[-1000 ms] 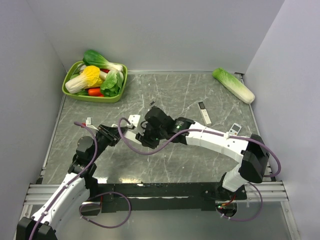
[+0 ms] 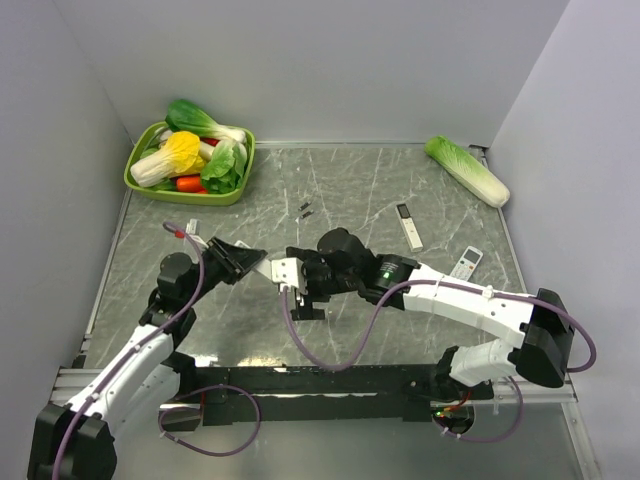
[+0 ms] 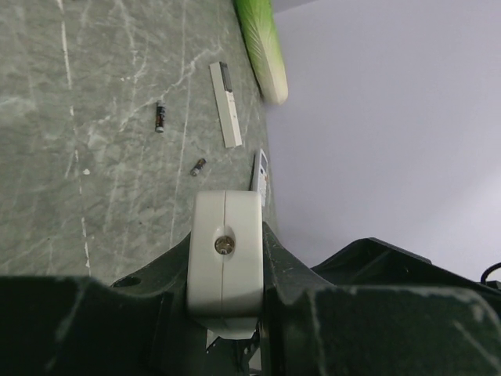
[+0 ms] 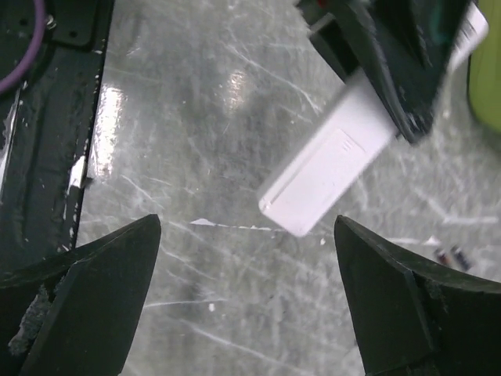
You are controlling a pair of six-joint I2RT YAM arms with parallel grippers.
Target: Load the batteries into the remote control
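A white remote (image 4: 329, 172) is clamped in my left gripper, which is shut on it. In the left wrist view the remote's narrow end, with a small screw-like round spot, faces the camera. The right wrist view shows its broad pale face, tilted, with a faint panel outline. My right gripper stands open and empty, its fingers (image 4: 102, 282) apart from the remote. Four small dark batteries lie on the table. Whether the remote holds any battery cannot be seen.
A green basket (image 2: 200, 198) of vegetables stands at the back left. A white-and-black remote-like device (image 2: 409, 228), a pale handset (image 2: 466, 263) and a Chinese cabbage (image 2: 468, 171) lie to the right. The table's middle (image 2: 350, 190) is mostly clear.
My right gripper has moved rightward and toward the front, away from the remote, and its fingers now show spread. My left gripper, still around the remote, has shifted slightly right.
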